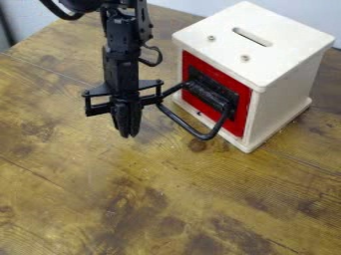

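A white wooden box stands at the upper right, with a slot on its top and a red front panel carrying a black fitting and a black bar handle that sticks out to the left. My black gripper hangs upright just left of the handle's outer end, its fingers pointing down and shut. I see nothing held between them. Whether it touches the handle is unclear.
The wooden tabletop is clear across the front and left. A pale wall runs behind the table at the top edge.
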